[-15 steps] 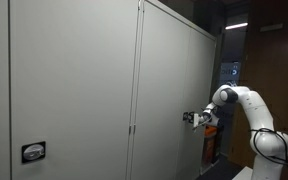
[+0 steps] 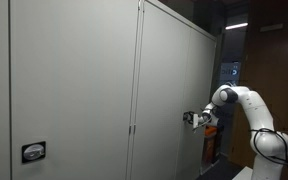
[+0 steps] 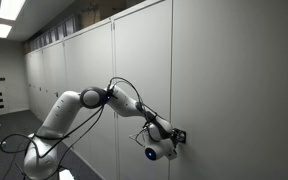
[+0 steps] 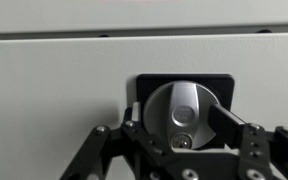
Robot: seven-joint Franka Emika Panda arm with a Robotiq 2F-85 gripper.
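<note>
In the wrist view, a round silver knob [image 4: 185, 105] with a raised grip bar and a keyhole sits in a black square plate [image 4: 224, 86] on a pale cabinet door [image 4: 64, 80]. My gripper faces the door, its fingers to either side of the knob's lower part. The fingers stand partly apart; whether the fingertips touch the knob does not show. From the second exterior view, the gripper [image 3: 174, 140] is up against the door beside the dark plate [image 3: 179, 135], and the arm hides part of it.
A second latch [image 2: 33, 152] is on another door at the left. Tall flat cabinet doors [image 2: 74, 80] fill most of the view. An orange object [image 2: 210, 132] stands below the arm, and a wooden wall [image 2: 274, 60] rises behind it.
</note>
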